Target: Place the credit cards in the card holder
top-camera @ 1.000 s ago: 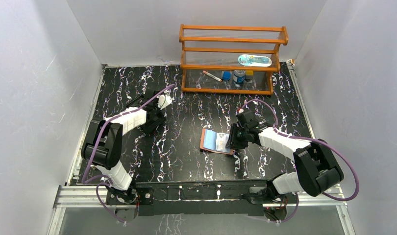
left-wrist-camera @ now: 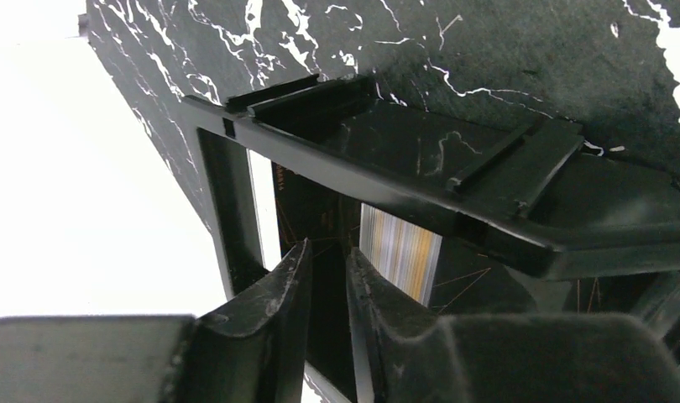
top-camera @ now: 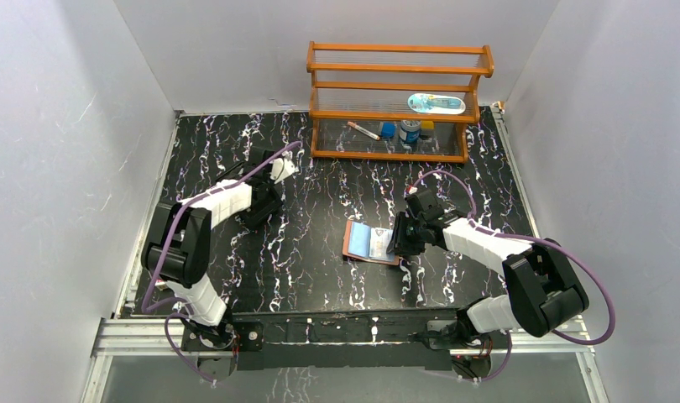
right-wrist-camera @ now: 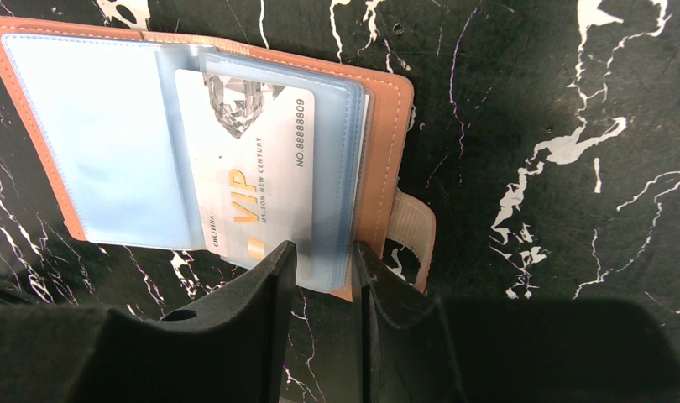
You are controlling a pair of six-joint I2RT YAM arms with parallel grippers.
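The card holder [right-wrist-camera: 383, 159], tan with light-blue pockets, lies open on the dark table. A white and grey VIP card [right-wrist-camera: 274, 168] sits in its right-hand pocket. Over the holder's near right edge is my right gripper; its fingertips stand apart, with the pocket's edge showing between them. At the left, a black box [left-wrist-camera: 345, 164] holds an upright row of thin card edges [left-wrist-camera: 400, 248], striped white, grey and orange. My left gripper reaches to the box with its fingers apart, the right finger by the row's left edge. No card shows between them.
A wooden rack [top-camera: 387, 155] stands at the back, with a marker [top-camera: 363, 131], a blue box [top-camera: 388, 130], a jar [top-camera: 410, 131] and a blue-white packet [top-camera: 437, 103]. Between the arms the marble-patterned table [top-camera: 316, 201] is clear except for the card holder.
My left gripper has shifted slightly toward the back at the black box. The right arm and the card holder look unmoved.
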